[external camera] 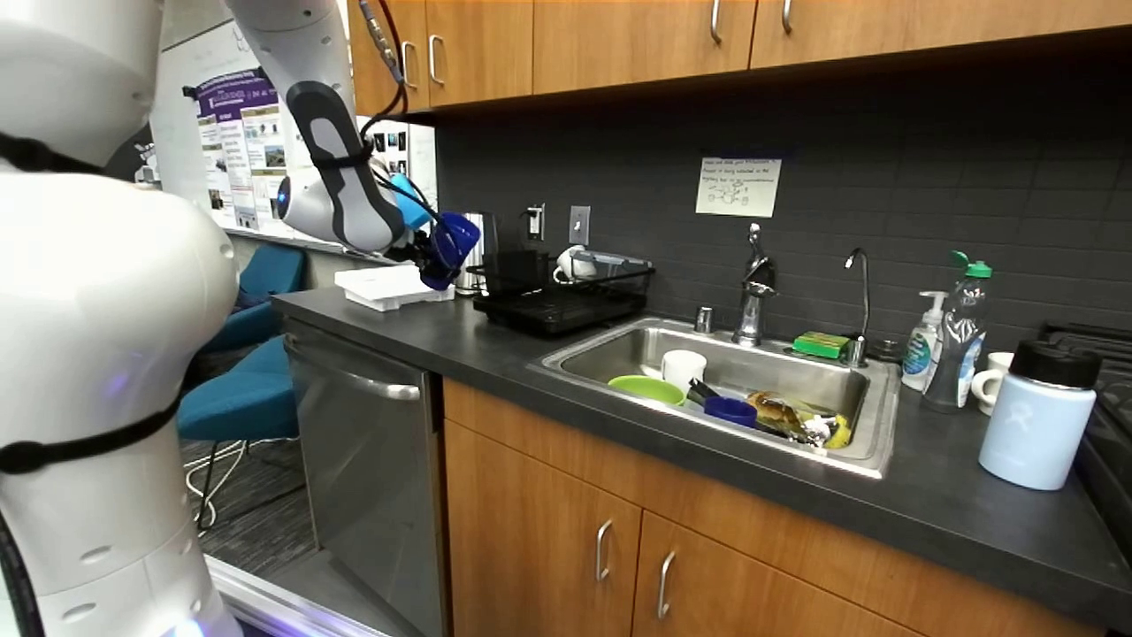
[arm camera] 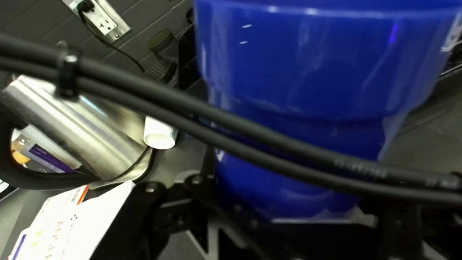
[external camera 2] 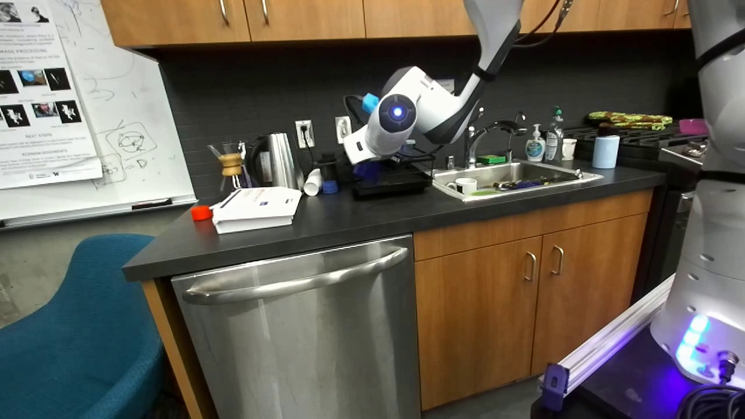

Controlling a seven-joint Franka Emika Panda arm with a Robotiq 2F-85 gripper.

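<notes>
Raised off the counter, a blue cup [external camera: 455, 242] is held tilted near the left end of the counter. My gripper [external camera: 422, 255] is shut on it, the black fingers gripping toward its narrower lower end. In the wrist view the cup [arm camera: 303, 78] fills the upper right, with dark cables crossing in front; the fingertips are largely hidden in shadow. From the second exterior view the arm's wrist covers most of the cup [external camera 2: 366, 170]. Just to its right stands the black dish rack [external camera: 557, 303], with a white mug [external camera: 574, 264] in it.
A white box [external camera 2: 256, 207] lies at the counter's left end, near a steel kettle [external camera 2: 283, 160] and a white cup [external camera 2: 312, 183] on its side. The sink [external camera: 878, 425] holds several dishes. Counter room is free in front of the rack.
</notes>
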